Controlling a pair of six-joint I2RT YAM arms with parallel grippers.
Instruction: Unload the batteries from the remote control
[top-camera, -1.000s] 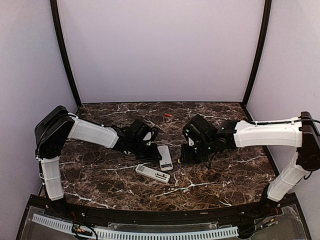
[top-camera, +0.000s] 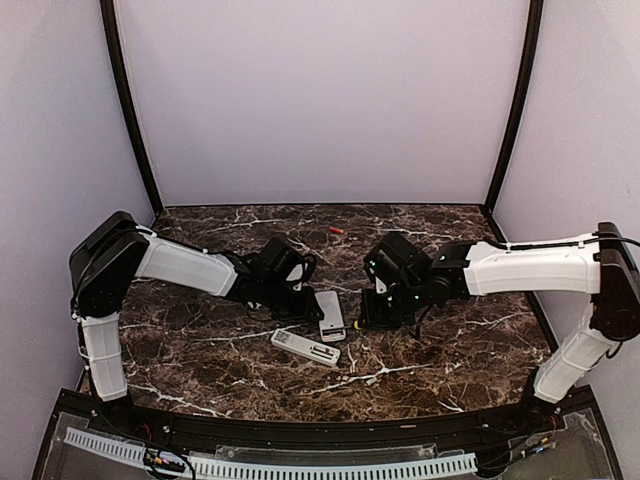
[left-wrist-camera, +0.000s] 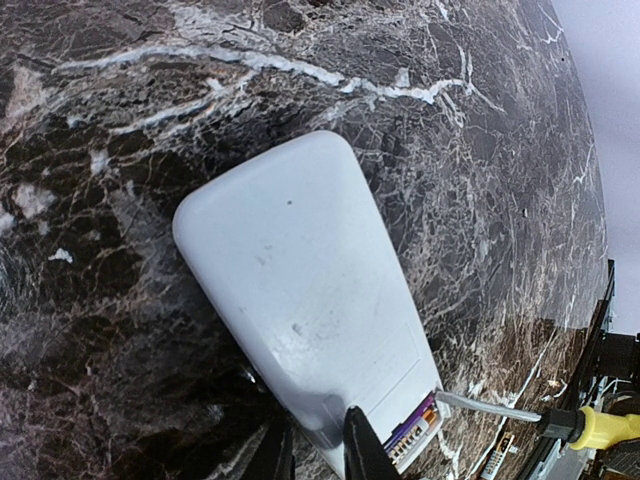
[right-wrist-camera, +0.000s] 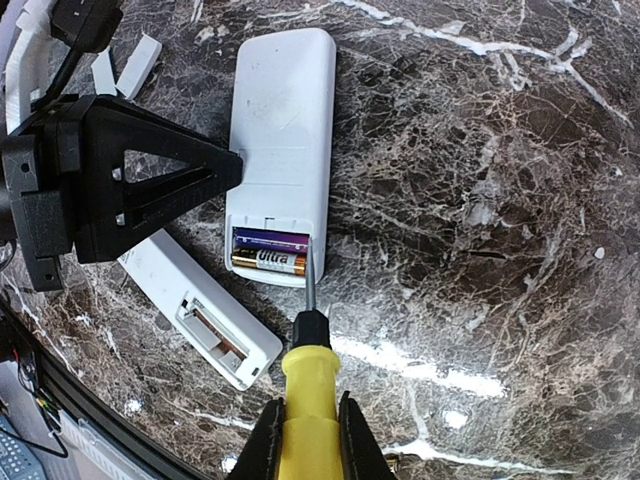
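Note:
A white remote control (right-wrist-camera: 285, 110) lies back up with its battery bay uncovered. Inside the bay sit a purple battery (right-wrist-camera: 268, 238) and a black-and-copper battery (right-wrist-camera: 268, 261), side by side. My right gripper is shut on a yellow-handled screwdriver (right-wrist-camera: 312, 375), whose thin metal tip reaches the right end of the batteries; exact contact is hard to tell. At the remote's left edge, my left gripper stands part open. One of its fingers (left-wrist-camera: 358, 450) overlaps the remote's face and the other lies outside the edge.
A second white remote (top-camera: 305, 347) with an empty bay lies in front. Small white pieces (right-wrist-camera: 138, 66) rest beyond the left gripper in the right wrist view. A red object (top-camera: 336, 230) sits far back. To the right of the remote, the marble table (right-wrist-camera: 480, 200) is clear.
Almost nothing differs in the top view. The right gripper and screwdriver have shifted very slightly toward the remote's bay; the remote and left arm look still.

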